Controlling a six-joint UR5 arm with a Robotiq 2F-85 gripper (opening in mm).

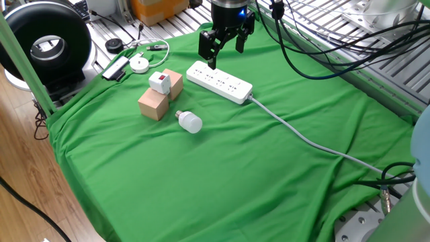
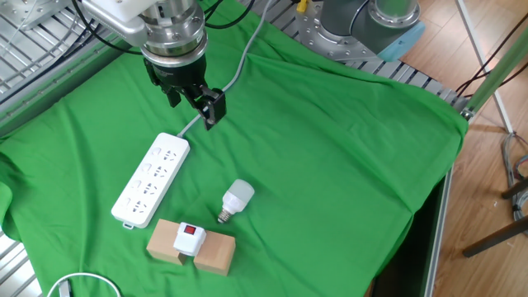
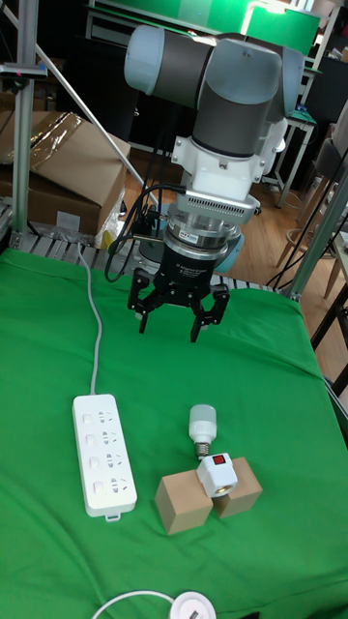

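Note:
My black gripper [image 3: 171,328] hangs above the green cloth, fingers spread wide, with nothing between them. A white power strip [image 3: 101,454] lies flat on the cloth; in exterior view 2 the strip [image 2: 151,180] is below and left of the gripper [image 2: 191,112]. Beside it a white light bulb [image 2: 238,196] lies on its side, its metal screw end toward two wooden blocks. Resting across the tops of the blocks [image 1: 154,105] is a small white socket adapter [image 1: 160,83] with a red switch. The gripper touches none of these.
A grey cord [image 1: 302,138] runs from the strip across the cloth. A white cable with a round puck [image 1: 139,64] lies at the cloth's far left edge. Black cables [image 1: 336,75] hang at the right. Much of the green cloth [image 1: 201,181] is bare.

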